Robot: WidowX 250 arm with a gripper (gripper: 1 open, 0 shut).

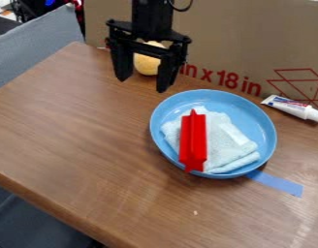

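My black gripper (144, 72) hangs open above the wooden table at the upper middle, up and left of a blue plate (169, 124), nothing visible between its fingers. On the plate lie a folded white cloth (231, 145) and, on top of it, a long red object (193, 140). Behind the gripper is a yellow object (147, 65), partly hidden.
A toothpaste tube (291, 107) lies at the back right, before a cardboard box (252, 44). A strip of blue tape (277, 183) is right of the plate. The table's left and front (71, 136) are clear; a grey cushion (26, 53) borders it.
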